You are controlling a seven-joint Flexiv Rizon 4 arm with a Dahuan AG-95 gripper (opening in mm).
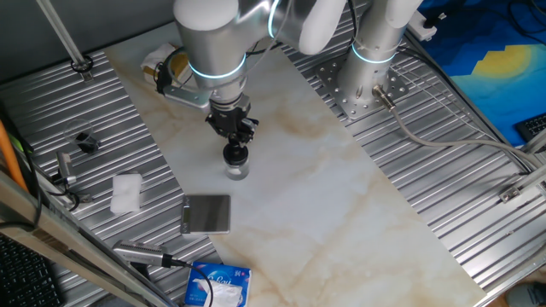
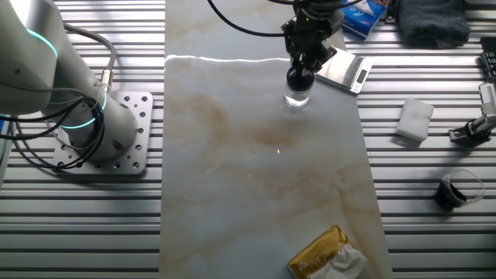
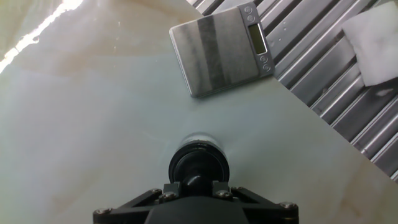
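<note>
A small jar with a clear glass body point(image 1: 237, 171) and a round black lid point(image 3: 199, 160) is at the middle of the marble board. My gripper point(image 1: 236, 141) comes down over it from above. In the wrist view, the fingers sit on both sides of the lid's black knob and appear shut on it. The jar looks about upright; whether its base touches the board is hard to tell. A flat silver scale point(image 3: 217, 53) with a small display lies close by, apart from the jar.
A white pad point(image 1: 126, 194) rests on the slatted metal table beside a clear cup point(image 2: 460, 189) with dark contents. A blue packet point(image 1: 218, 284) lies past the scale, and a gold tissue packet point(image 2: 328, 254) at the board's other end. Much of the board is bare.
</note>
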